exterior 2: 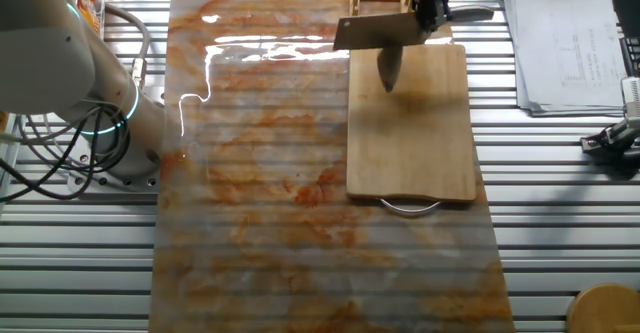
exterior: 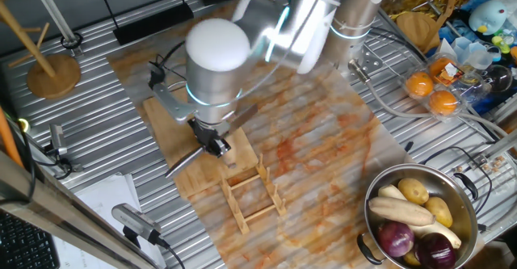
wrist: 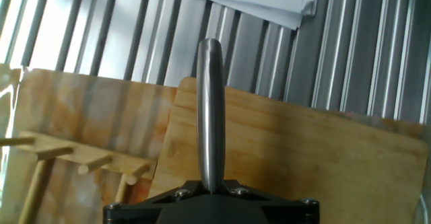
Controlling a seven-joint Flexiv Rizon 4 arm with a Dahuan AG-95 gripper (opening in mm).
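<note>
My gripper (exterior: 213, 144) is shut on a metal-handled knife, above the wooden cutting board (exterior: 191, 168). In exterior view 2 the broad knife blade (exterior 2: 376, 31) points left from the gripper (exterior 2: 432, 11), over the board's far end, and the handle sticks out on the right. The wrist view shows the smooth steel handle (wrist: 211, 116) standing out from between the black fingers; the blade is hidden there. Beneath the blade a dark pointed shape (exterior 2: 390, 69) shows against the board (exterior 2: 415, 133); I cannot tell whether it is an object or a shadow.
A wooden peg rack (exterior: 254, 198) lies at the board's end. A steel pot (exterior: 462, 212) of potatoes, purple vegetables and long pale roots stands front right. Papers (exterior: 101, 208) lie on the slatted table at left. The marbled mat (exterior: 315, 156) is clear in its middle.
</note>
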